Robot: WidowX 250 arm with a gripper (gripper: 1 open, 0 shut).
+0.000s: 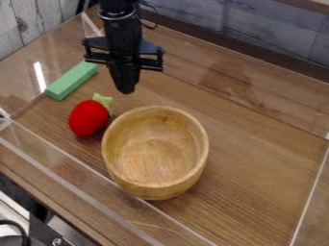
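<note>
My gripper (pixel 123 69) hangs at the top centre over bare wood, its black arm reaching up out of view; whether its fingers are open or shut is hard to tell. Below it to the left lie a red strawberry-like object (pixel 88 118) with a green top and, farther up, a green block (pixel 71 80). A large tan bowl (pixel 154 149) stands in the lower centre, right beside the red object.
The wooden table (pixel 257 106) is clear on the right and across the back. Dark cables or fittings show at the top left and bottom left edges.
</note>
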